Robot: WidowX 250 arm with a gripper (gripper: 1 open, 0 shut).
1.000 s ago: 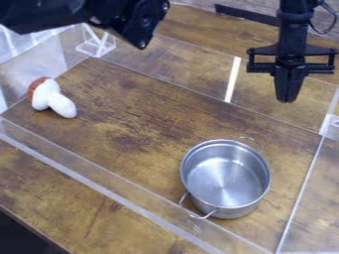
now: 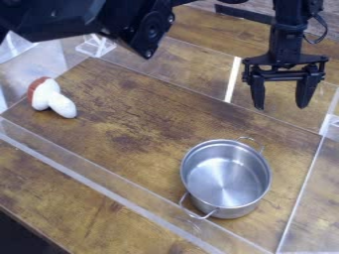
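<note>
My gripper point(image 2: 281, 91) is at the upper right, pointing down with its fingers apart and nothing between them, above the wooden surface. A steel pot point(image 2: 225, 179) with two wire handles sits at the lower middle. A white toy point(image 2: 57, 102) with a red part, resembling a mushroom, lies at the far left.
Clear plastic walls point(image 2: 159, 217) border the wooden work area point(image 2: 126, 129). A dark arm part point(image 2: 133, 20) overhangs the top left. The middle of the surface is clear.
My gripper has opened, its two fingers now visibly spread, and it sits somewhat lower in the view. The pot and the toy have not moved.
</note>
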